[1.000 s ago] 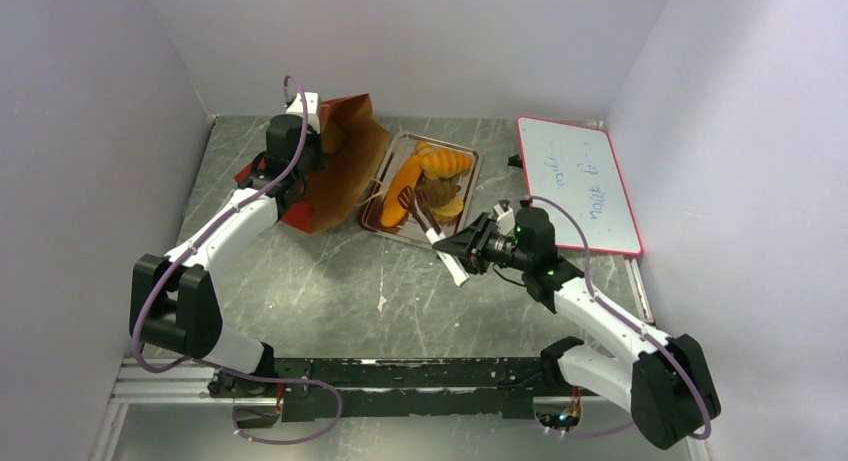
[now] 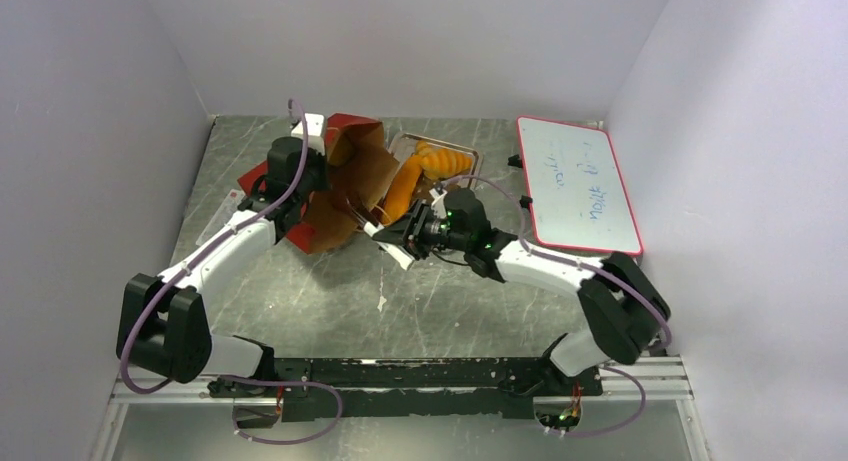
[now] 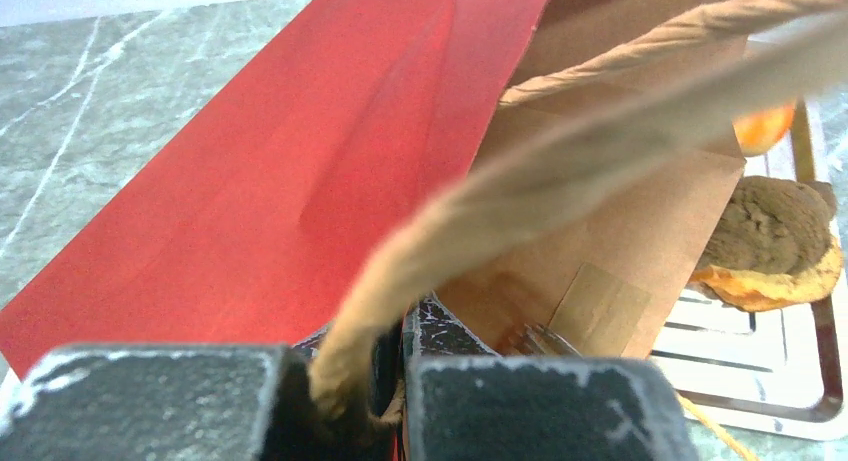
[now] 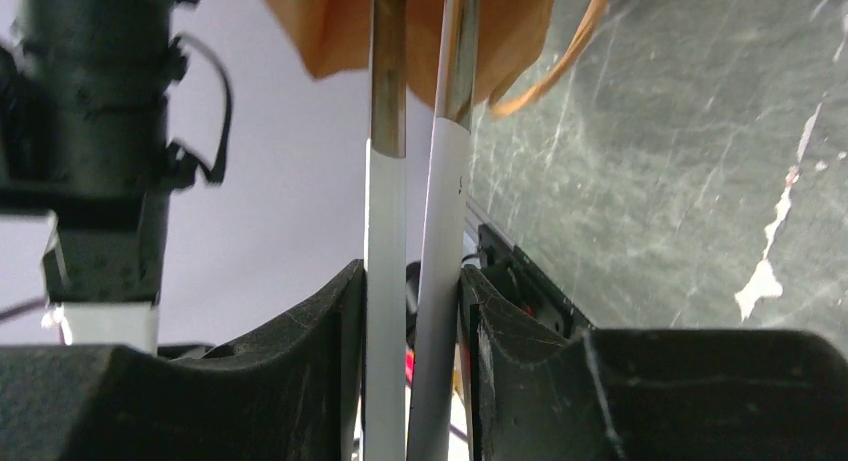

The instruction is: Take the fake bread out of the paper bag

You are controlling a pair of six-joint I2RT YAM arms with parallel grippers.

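Note:
The red paper bag, brown inside, lies tilted with its mouth toward the tray. My left gripper is shut at the bag's mouth, a twisted rope handle running between its fingers. My right gripper is shut on tongs with white handles and brown arms, standing a little apart. In the top view the tongs' tips reach into the bag's mouth; the left wrist view shows them against its brown inner wall. No bread can be made out inside the bag, whose depth is hidden.
A metal tray right of the bag holds a long orange bread, a ridged yellow bread and a burger-like bread. A whiteboard stands at the right. The front of the table is clear.
The right arm has swung left with the tongs, from over the tray into the bag's mouth. My left gripper and the bag have shifted slightly toward the front.

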